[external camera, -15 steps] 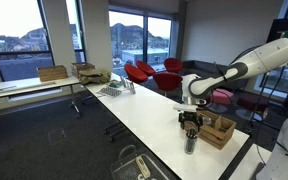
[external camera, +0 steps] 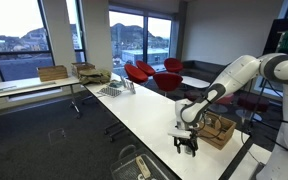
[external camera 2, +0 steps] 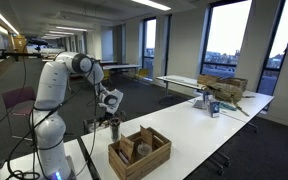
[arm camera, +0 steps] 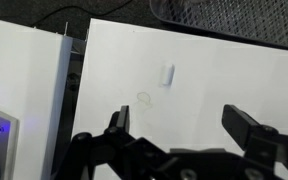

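My gripper stands open over the white table (arm camera: 109, 75), its dark fingers well apart with nothing between them. Beyond them in the wrist view, a small white cylindrical piece (arm camera: 168, 74) lies on the tabletop near a faint ring mark. From the first exterior view, the gripper (external camera: 183, 139) hangs low over the near part of the table, in front of a dark upright cylinder that is mostly covered. The second exterior view shows that dark cylinder (external camera 2: 115, 128) standing on the table close to the gripper. Whether they touch cannot be told.
A wooden box with compartments (external camera 2: 134, 152) stands on the table beside the arm. A black mesh tray (arm camera: 234, 14) sits past the table edge. The long table's far part is clear up to several items (external camera: 119, 86) at its end.
The arm has come down and toward the left in the first exterior view. The gripper now covers most of the dark cylinder, which stood in plain sight before.
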